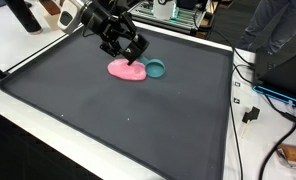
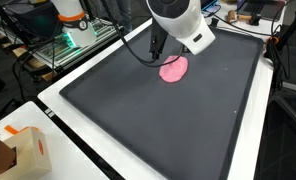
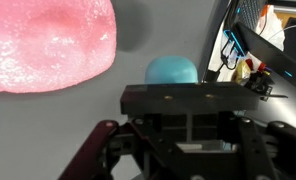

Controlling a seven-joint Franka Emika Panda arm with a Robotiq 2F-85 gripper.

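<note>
A teal rounded cup or scoop point(image 1: 155, 68) is beside the right end of a flat pink piece point(image 1: 126, 70) on the dark grey mat. My gripper point(image 1: 138, 49) is low over them, shut on what looks like the scoop's handle; the grip itself is mostly hidden. In the wrist view, the teal scoop point(image 3: 171, 70) shows just beyond the dark fingers, and the soft-looking, speckled pink piece point(image 3: 58, 45) lies apart from it at upper left. Exterior view 2 shows the pink piece point(image 2: 173, 69) below the arm, with the teal scoop out of sight.
Most of the dark mat point(image 1: 138, 115) toward the front is bare. A dark box-shaped device point(image 1: 284, 78) with cables stands past its right edge. In exterior view 2, a wooden block point(image 2: 28, 153) sits off the mat at the front left.
</note>
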